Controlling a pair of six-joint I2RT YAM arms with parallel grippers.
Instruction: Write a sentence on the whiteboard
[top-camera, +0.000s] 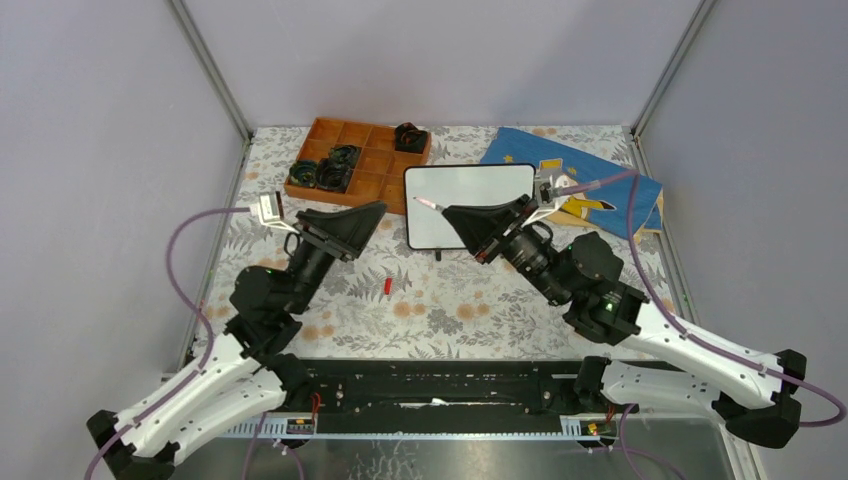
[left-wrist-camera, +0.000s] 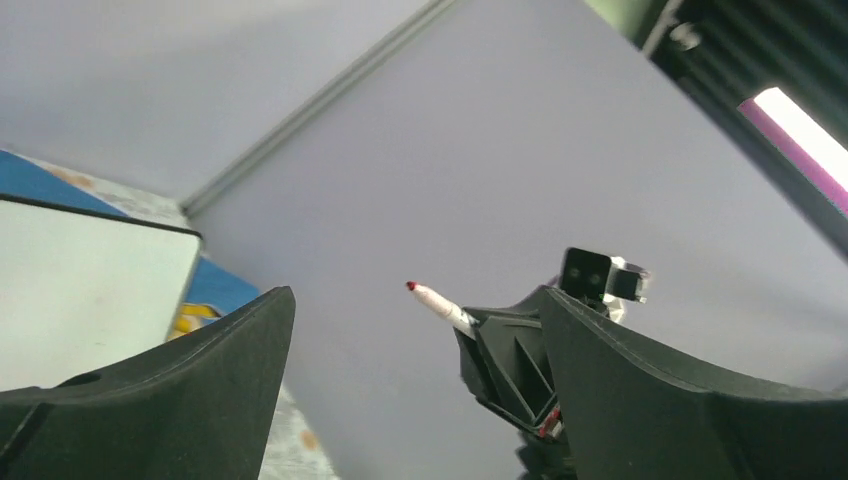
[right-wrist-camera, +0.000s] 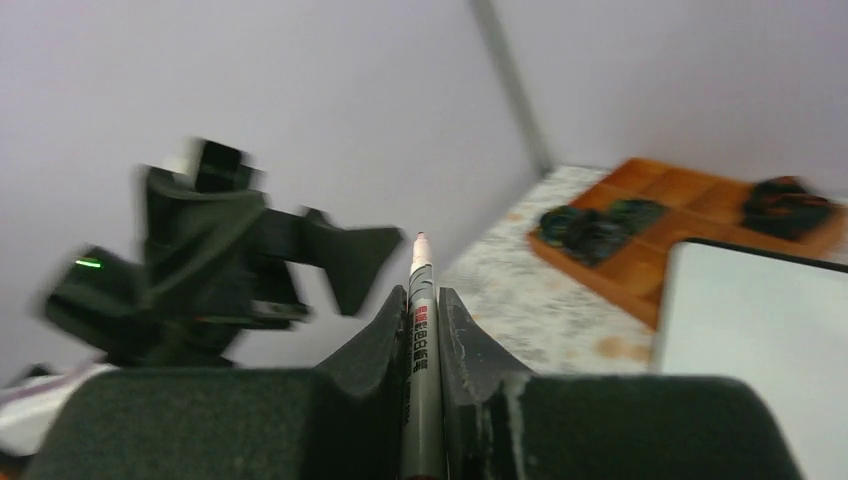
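A white marker with a bare tip is clamped in my right gripper (top-camera: 447, 212), its red tip (left-wrist-camera: 410, 286) showing in the left wrist view. The pen points toward the left arm. My left gripper stands open, nothing between its fingers, well apart from the marker. The blank whiteboard (top-camera: 470, 186) lies on the table behind and partly beneath the right gripper, which covers its lower part from above. On the cloth lies a small red piece (top-camera: 388, 286), looking like a cap, in front of the left gripper.
A wooden compartment box (top-camera: 376, 162) holding dark coiled items is at the back left. The blue cloth (top-camera: 620, 190) with a yellow figure lies back right. The front middle of the patterned tablecloth (top-camera: 450, 320) is mostly clear.
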